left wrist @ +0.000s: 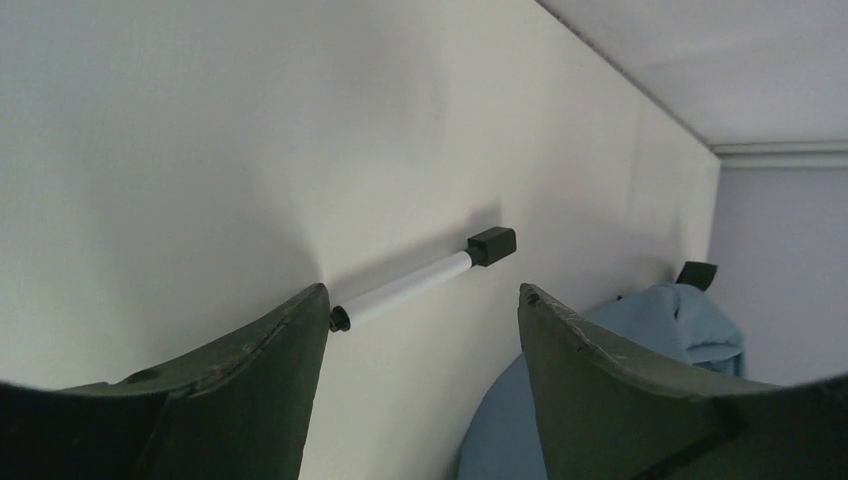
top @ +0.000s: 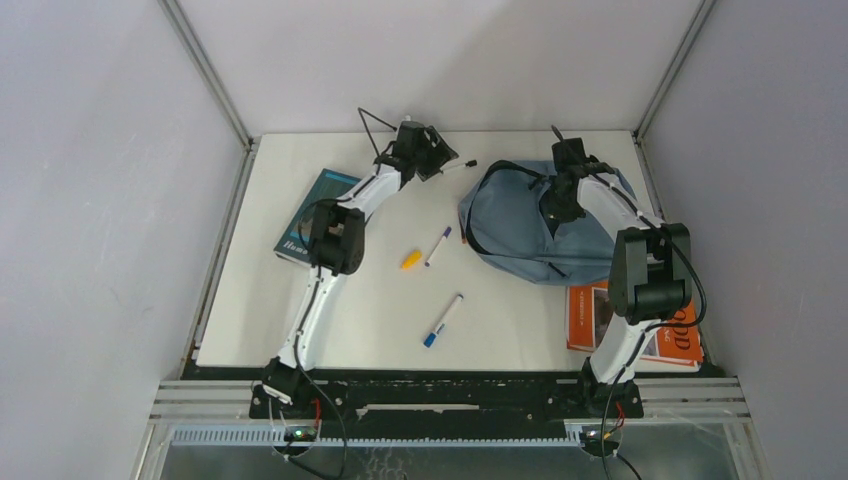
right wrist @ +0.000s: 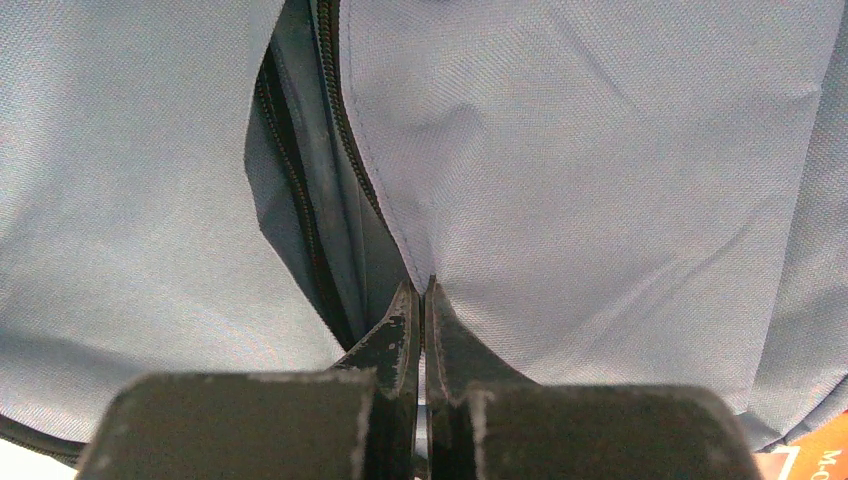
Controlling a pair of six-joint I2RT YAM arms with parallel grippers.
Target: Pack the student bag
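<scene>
A white marker with a black cap lies aslant at the back of the table in the left wrist view. My left gripper is open over it, with the marker's plain end close by the left fingertip; I cannot tell if they touch. The blue-grey bag lies on the right side with its mouth partly open. Between the tips of my right gripper, which is shut, runs the edge of the bag's front flap. Its inside is mostly hidden.
A teal book lies at left under the left arm. A yellow item, a blue-capped marker and another lie mid-table. An orange book sits under the right arm. The front left is bare.
</scene>
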